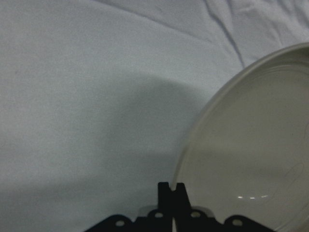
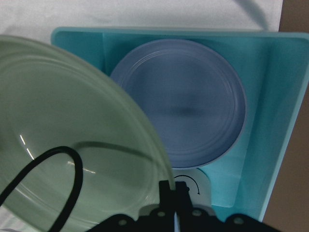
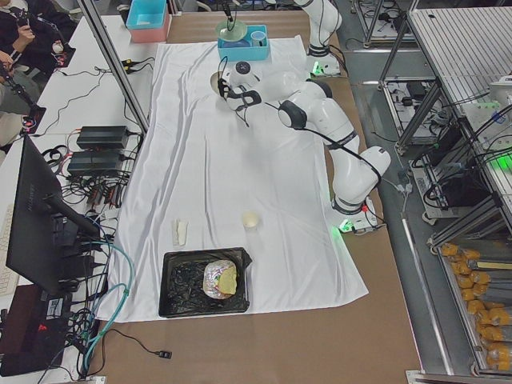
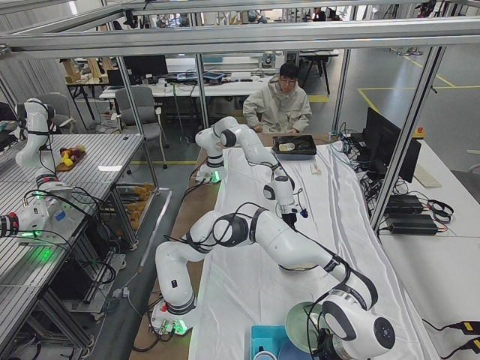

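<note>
A cream plate [image 1: 246,135] is held just above the white cloth by my left gripper, partly under my left arm. My left gripper is at its rim with fingertips nearly together; it pinches the rim. A green plate [image 2: 72,121] hangs over the edge of a turquoise bin [image 2: 268,121], with my right gripper at its rim, apparently shut on it. Inside the bin lie a blue plate [image 2: 178,96] and a white cup [image 3: 258,38], partly hidden in the right wrist view.
At the cloth's near end in the left camera view are a black tray [image 3: 184,284] holding a foil-wrapped item [image 3: 220,280], a small cream round object [image 3: 250,218] and white strips [image 3: 180,232]. The middle of the cloth is clear.
</note>
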